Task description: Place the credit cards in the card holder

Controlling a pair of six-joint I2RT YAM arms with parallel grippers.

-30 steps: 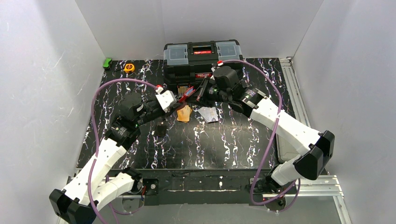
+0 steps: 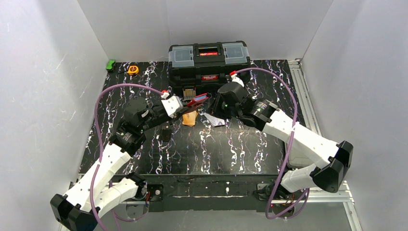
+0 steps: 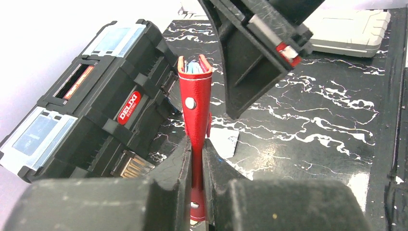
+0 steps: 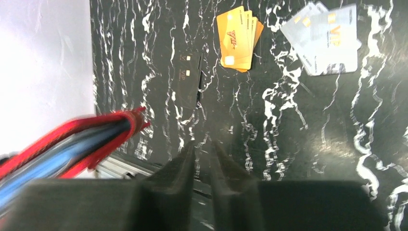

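Note:
My left gripper is shut on the red card holder (image 3: pixel 196 103), which stands upright in the left wrist view. Blue cards (image 3: pixel 194 67) show inside its gaping top edge. The right gripper is partly open, fingers slightly apart and empty; it hangs to the right of the holder without touching it. On the table below, in the right wrist view, lie fanned yellow cards (image 4: pixel 235 41), silver-grey cards (image 4: pixel 332 45) and black cards (image 4: pixel 187 79). How deep the blue cards sit is hidden by the holder.
A black toolbox (image 2: pixel 209 67) stands at the back, with a small slotted rack (image 2: pixel 189 94) before it. An orange tape measure (image 2: pixel 133 70) and a green object (image 2: pixel 110 65) lie back left. A light case (image 3: pixel 344 31) lies at the right edge. The front table is clear.
My right gripper has drawn back from the holder, to the right and slightly toward the front. The holder has swung toward a flatter tilt in the left gripper, and its opening shows wider.

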